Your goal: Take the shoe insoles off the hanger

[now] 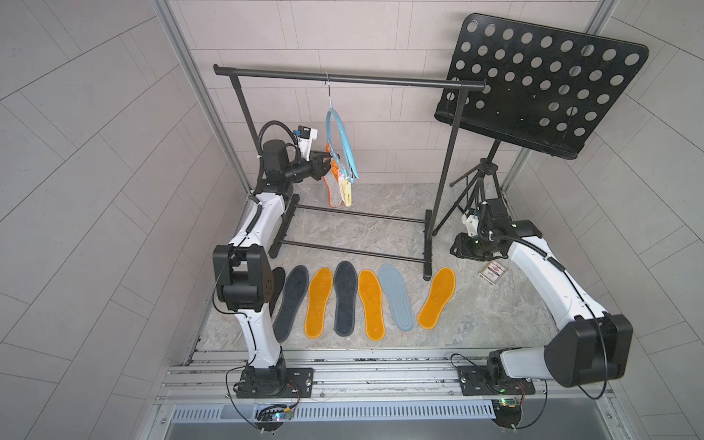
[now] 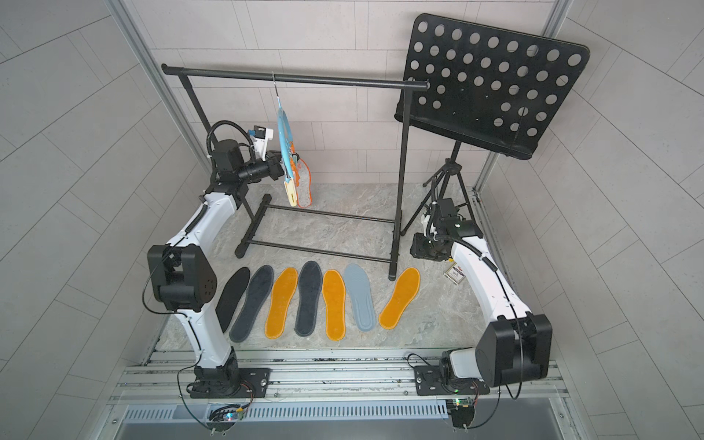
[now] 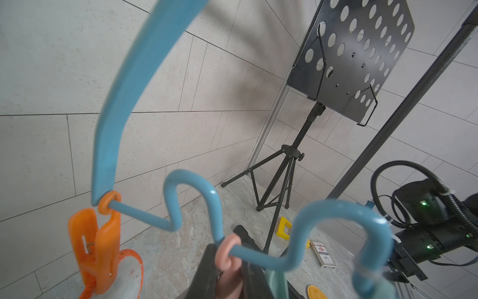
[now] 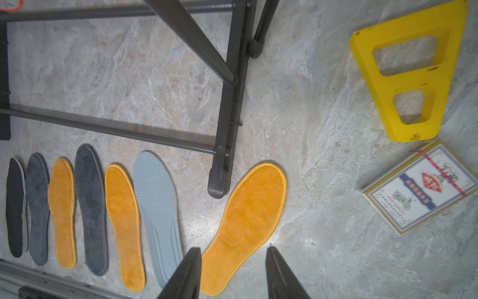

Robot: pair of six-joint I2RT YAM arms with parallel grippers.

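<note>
A blue clip hanger (image 1: 344,139) hangs by its hook from the black rail. My left gripper (image 1: 327,162) is beside it, shut on a pink clip (image 3: 228,256) on its lower bar. To the left of that, an orange clip (image 3: 99,244) has an orange-edged pale insole (image 2: 305,192) hanging below it. A cream clip (image 2: 291,192) also hangs from the hanger. In the right wrist view, my right gripper is open above the floor, its fingers apart with nothing between them. Beneath lies an orange insole (image 4: 249,214).
Several insoles, including a light blue one (image 1: 396,297), lie in a row at the front. The rack's foot (image 1: 427,245) and the music stand (image 1: 539,80) are obstacles. A small box (image 4: 423,186) and a yellow frame (image 4: 413,69) lie at right.
</note>
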